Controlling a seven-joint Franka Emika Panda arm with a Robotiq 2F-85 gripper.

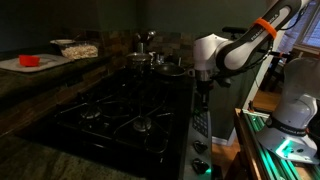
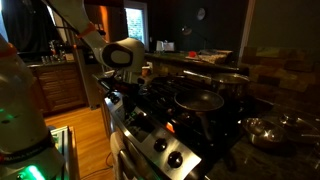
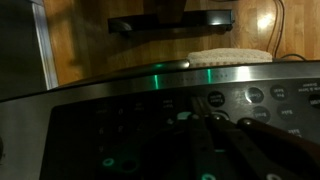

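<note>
My gripper (image 1: pixel 204 100) is shut and hangs over the front edge of the stove, close to its keypad panel (image 1: pixel 201 123); nothing shows between its fingers. From the other side, exterior view 2 has the dark gripper (image 2: pixel 125 99) pointing down toward the front panel. Round printed buttons (image 3: pixel 217 99) cover the dark glossy panel in the wrist view, where the fingertips blend into the black surface. Whether they touch the panel I cannot tell.
Beside the keypad are control knobs (image 2: pixel 160 145). A frying pan (image 2: pixel 199 100) sits on the cooktop, and a steel pan (image 2: pixel 266 133) stands at the right. A red object (image 1: pixel 29 60) rests on the left counter. Wooden floor (image 3: pixel 85 65) lies in front.
</note>
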